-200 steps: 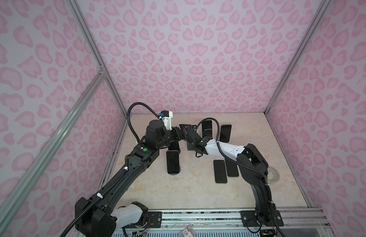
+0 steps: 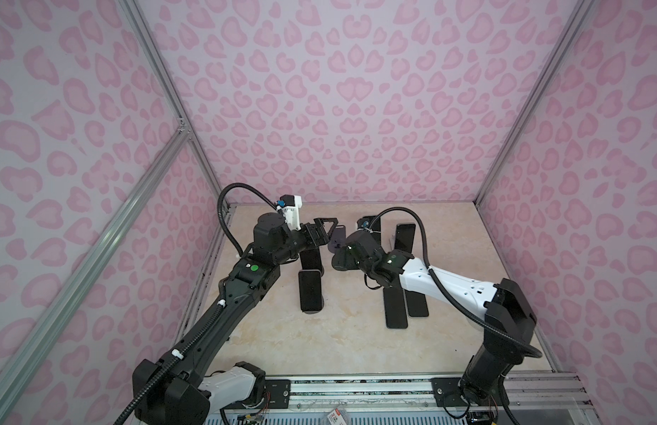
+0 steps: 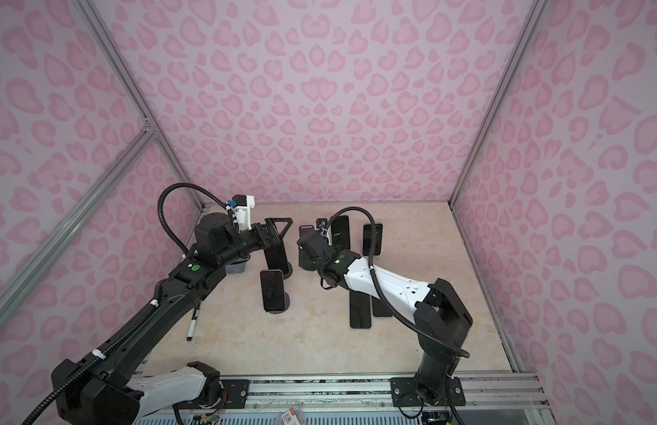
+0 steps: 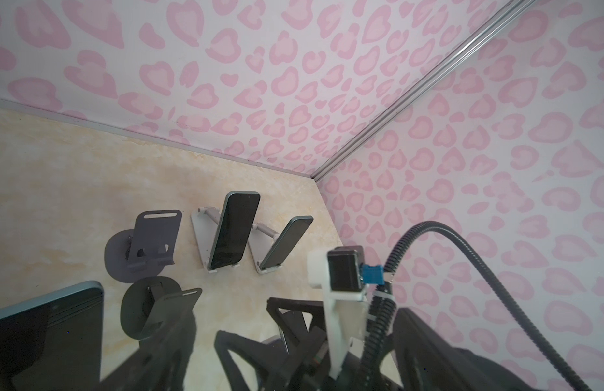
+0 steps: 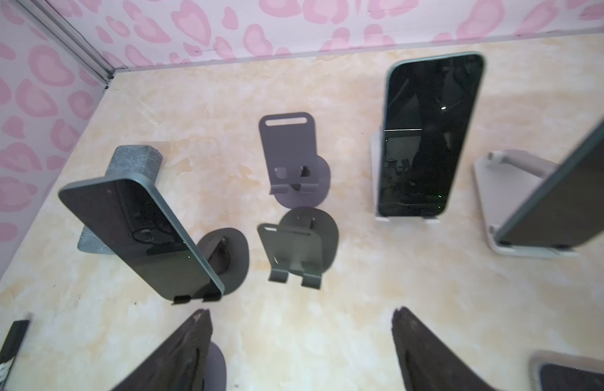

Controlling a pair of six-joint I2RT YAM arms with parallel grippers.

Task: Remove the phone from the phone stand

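Phones stand propped on stands: one at left [image 5: 145,241], one at back centre [image 5: 429,137], one at right [image 5: 569,189], and a front-left phone [image 2: 310,290]. Two stands are empty, a grey stand [image 5: 289,143] and a dark stand [image 5: 295,251] in front of it. My right gripper has its fingers apart with nothing between them, short of the dark empty stand in its wrist view. Spread wide, my left gripper is open over the left phones and holds nothing; the right arm shows beyond its fingers.
Flat phones lie on the table at front right, one [image 2: 395,308] beside another [image 2: 417,301]. A grey block [image 5: 136,163] sits behind the left phone and a marker [image 3: 192,326] lies farther left. The front centre of the table is bare.
The right arm has swung to the right and its gripper has drawn away from the left one; its elbow now covers the tape roll. The left gripper has shifted slightly left.
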